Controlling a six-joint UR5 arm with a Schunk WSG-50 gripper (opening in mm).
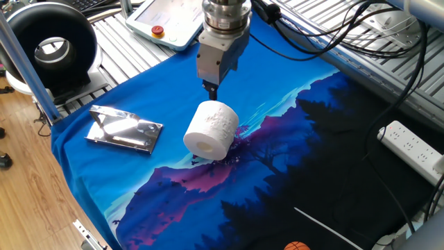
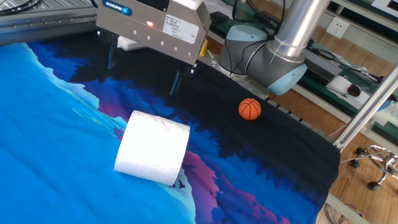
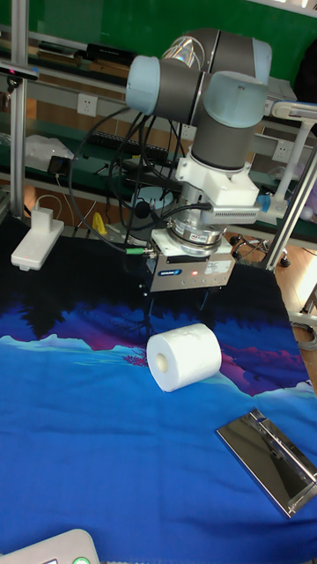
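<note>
A white paper roll (image 1: 211,130) lies on its side on the blue patterned cloth, its core hole facing the front in exterior view 1. My gripper (image 2: 142,80) is open, its two dark fingers (image 2: 177,78) wide apart with nothing between them. In exterior view 3 the gripper (image 3: 177,318) hangs above the cloth, just behind the roll (image 3: 185,357) and apart from it. A shiny metal holder (image 1: 125,130) with a raised end lies on the cloth, well to one side of the roll.
A small orange basketball (image 2: 250,109) rests on the dark part of the cloth. A white power strip (image 1: 414,149) and loose black cables lie along one side. A tablet with a red button (image 1: 158,31) sits at the back. Cloth around the roll is clear.
</note>
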